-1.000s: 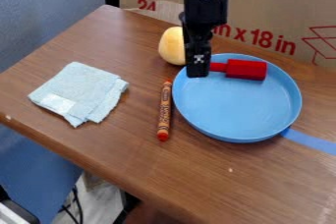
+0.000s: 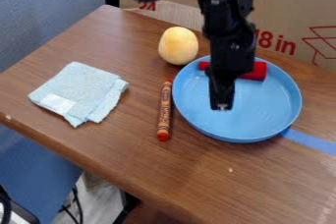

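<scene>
My black gripper (image 2: 222,90) reaches down over the blue plate (image 2: 269,115), its tips low over the plate's middle-left. Behind it a red object (image 2: 251,70), seen only in part, lies at the back of the plate. I cannot make out whether the fingers are open or shut. Left of the plate lie a long brown-and-red stick (image 2: 164,112) and, farther left, a folded light blue cloth (image 2: 82,91). A yellow, pear-like object (image 2: 179,44) sits behind them.
A cardboard box (image 2: 293,22) stands along the back. The wooden table (image 2: 132,159) has free room at the front and back left; its left edge drops toward a blue surface. A strip of blue tape (image 2: 312,141) lies at the right.
My gripper has moved down and slightly right, toward the front of the plate, now covering more of the red object. The other objects look unmoved.
</scene>
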